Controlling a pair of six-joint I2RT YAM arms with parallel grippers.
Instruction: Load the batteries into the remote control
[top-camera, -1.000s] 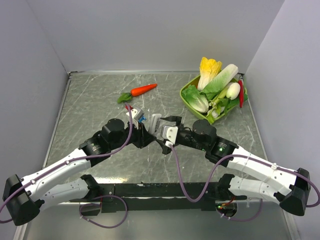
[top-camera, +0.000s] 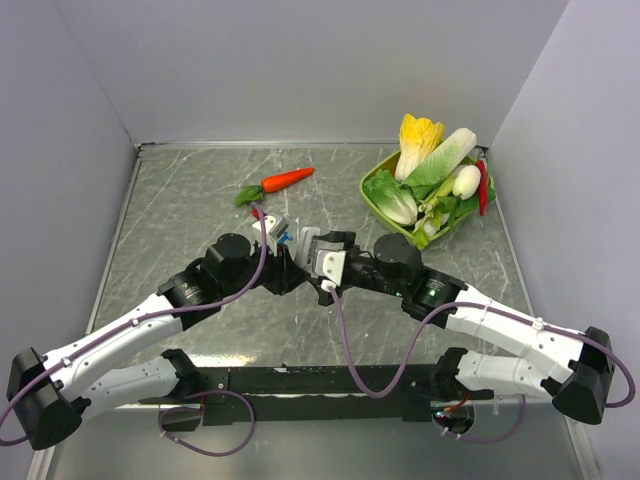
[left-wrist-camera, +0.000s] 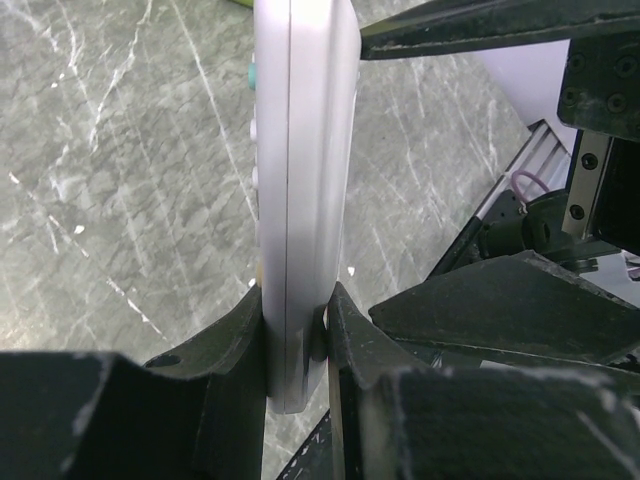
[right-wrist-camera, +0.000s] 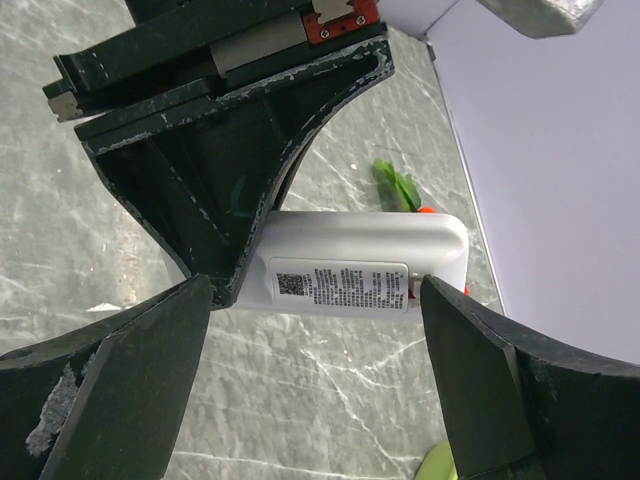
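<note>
Held up above the table, the white remote control (top-camera: 308, 244) is gripped at one end by my left gripper, shut on it. The remote (left-wrist-camera: 303, 160) shows edge-on in the left wrist view, with small buttons along its left side. In the right wrist view its pale back (right-wrist-camera: 360, 235) faces my right gripper, and a printed label (right-wrist-camera: 340, 286) is visible there. My right gripper stands open, its fingers (right-wrist-camera: 150, 360) spread toward either end of the remote. One right fingertip appears at the remote's edge in the left wrist view; contact is unclear. No batteries are visible.
A green basket of vegetables (top-camera: 374, 212) stands at the back right. On the table behind the arms lies a carrot (top-camera: 288, 179), and a small blue object (top-camera: 284, 238) shows beside the left gripper. The table's left side is clear.
My right gripper has moved slightly left, closer to the remote. The left arm and the remote have stayed nearly still.
</note>
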